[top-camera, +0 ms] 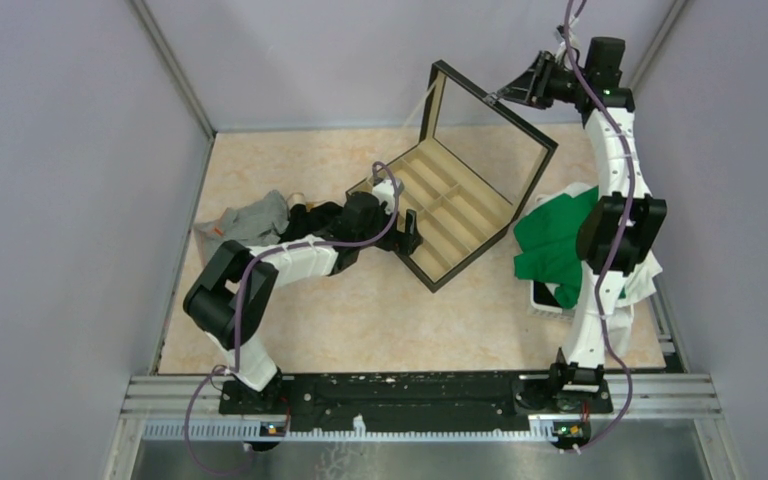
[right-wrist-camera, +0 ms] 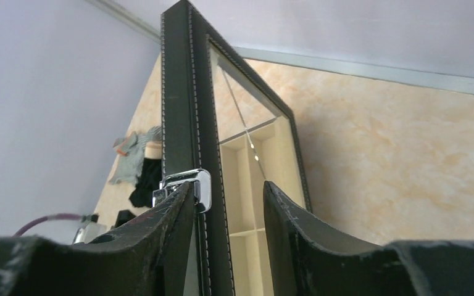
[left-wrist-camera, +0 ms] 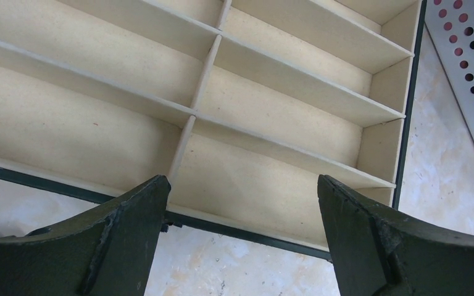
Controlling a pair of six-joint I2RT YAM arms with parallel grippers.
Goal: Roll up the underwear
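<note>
A compartmented box [top-camera: 455, 215] with empty cream compartments stands at the middle of the table, its glass-windowed lid [top-camera: 530, 190] raised. My left gripper is open low over the box's front edge, nothing between its fingers. At the back right, my right gripper is part open at the lid's top edge, one finger against the metal clasp [right-wrist-camera: 194, 185]. Grey clothing [top-camera: 245, 225] and black clothing [top-camera: 300, 220] lie to the left, partly behind the left arm.
A white perforated basket [left-wrist-camera: 463, 74] holding green cloth [top-camera: 550, 240] and white cloth stands right of the box, beside the right arm. The front middle of the table is clear.
</note>
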